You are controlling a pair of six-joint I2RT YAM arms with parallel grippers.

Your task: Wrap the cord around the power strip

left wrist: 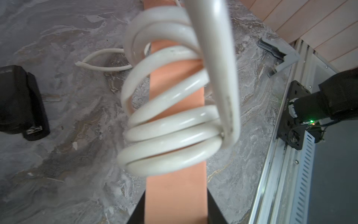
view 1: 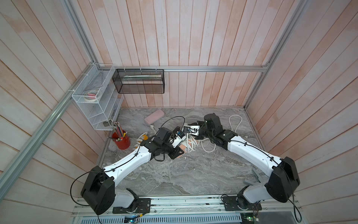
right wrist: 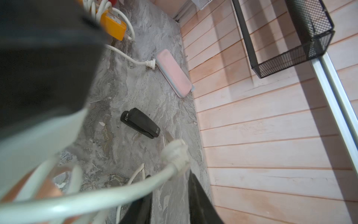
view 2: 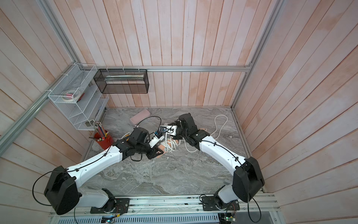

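Observation:
The peach power strip point(left wrist: 175, 190) runs lengthwise through the left wrist view, and my left gripper is shut on its near end. Several turns of thick white cord point(left wrist: 171, 128) circle the strip, with one loose strand rising from their right side. In the right wrist view this strand point(right wrist: 111, 197) ends in a white plug point(right wrist: 176, 155), just past the fingertips of my right gripper. Those fingers stand apart; the cord crosses before one of them. Both grippers work close together above mid-table in the top views, hiding part of the strip.
A black stapler point(right wrist: 141, 122) and a pink case point(right wrist: 174, 73) lie on the table. A yellow strip point(right wrist: 114, 26) with its own cord is by the red pen cup point(view 1: 122, 141). Another white cord point(view 1: 236, 121) lies at right. The front table area is clear.

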